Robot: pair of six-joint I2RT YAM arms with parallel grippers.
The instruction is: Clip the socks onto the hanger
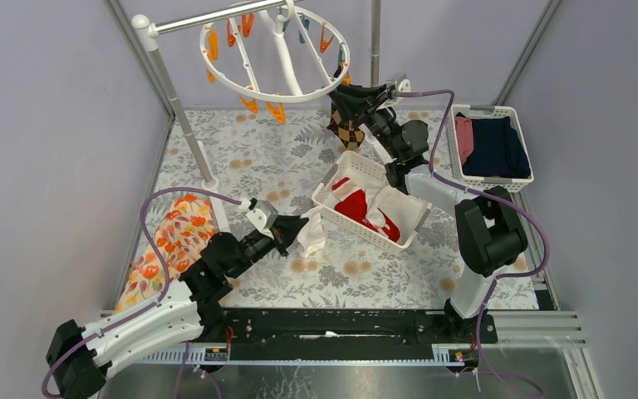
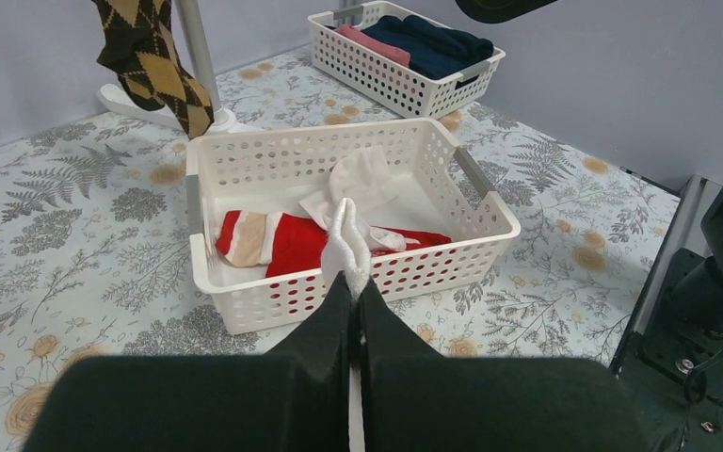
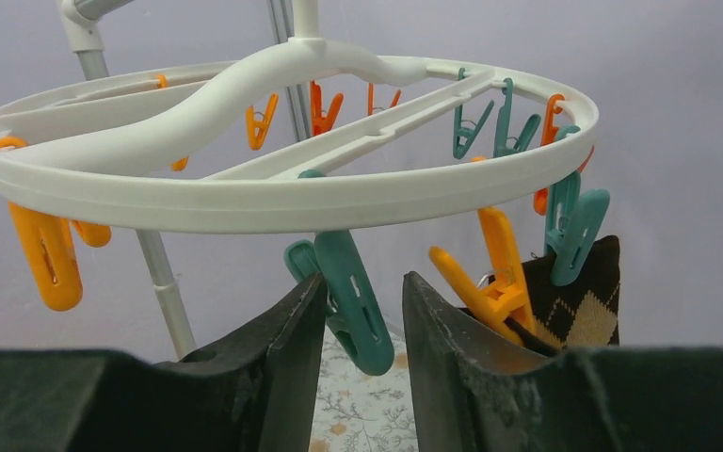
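The round white hanger (image 1: 292, 98) hangs at the back, ringed with orange and teal clips. Fixed to its far right side is a dark-and-tan argyle sock (image 3: 595, 315), beside a yellow-orange clip (image 3: 506, 268) and a teal one (image 3: 579, 235). My right gripper is partly open just below the near rim, and another teal clip (image 3: 356, 306) shows in the gap between its fingers. In front of the basket, my left gripper (image 1: 306, 219) is shut on a white sock (image 1: 312, 236); the sock's tip (image 2: 344, 235) sticks up above the fingertips in the left wrist view.
A white basket (image 2: 245, 311) holds red-and-white socks (image 2: 294, 247) and a pale sock (image 2: 362, 179). Folded dark and pink cloth fills another basket (image 1: 496, 181) at the back right. Patterned orange cloth (image 1: 166, 249) lies at left. The table's middle left is clear.
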